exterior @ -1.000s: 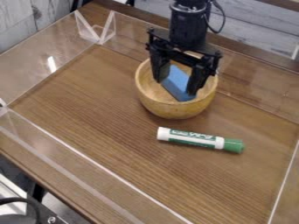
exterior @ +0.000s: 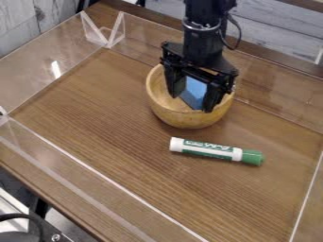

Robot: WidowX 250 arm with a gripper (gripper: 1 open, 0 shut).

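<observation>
My black gripper (exterior: pixel 197 83) hangs from the top over a tan bowl (exterior: pixel 187 115), its open fingers reaching down into it around a blue block (exterior: pixel 195 93). Whether the fingers touch the block cannot be told. In front of the bowl, a white and green tube (exterior: pixel 217 151) lies on the wooden table (exterior: pixel 101 161).
A clear plastic piece (exterior: pixel 101 28) is at the back left. The left and front of the table are mostly free. A black cable (exterior: pixel 25 219) shows at the lower left corner.
My gripper has moved slightly left and lower into the bowl, covering more of the blue block. The bowl and tube stay where they were.
</observation>
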